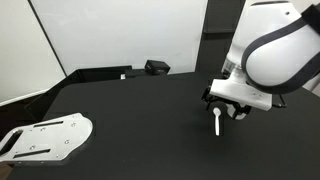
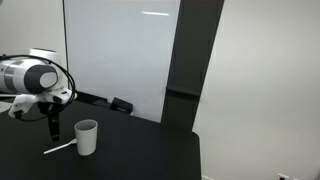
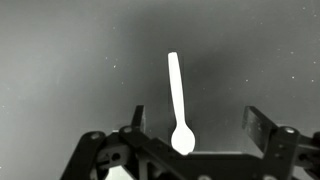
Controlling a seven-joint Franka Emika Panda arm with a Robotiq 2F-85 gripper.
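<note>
A white plastic spoon (image 3: 176,95) lies flat on the black table, its bowl toward my gripper in the wrist view. The gripper stands open above the table, with bare space between its two fingers apart from the spoon lying lower down. In the second exterior view the spoon (image 2: 60,146) points toward a white mug (image 2: 86,138), which stands upright close by. The first exterior view shows my gripper (image 1: 226,104) over the spoon's bowl end, with the mug (image 1: 236,112) mostly hidden behind the hand.
At the table's back edge sits a small dark box (image 1: 157,67). A white perforated plate (image 1: 50,138) is at the left in the first exterior view. The middle of the table (image 1: 130,120) is clear.
</note>
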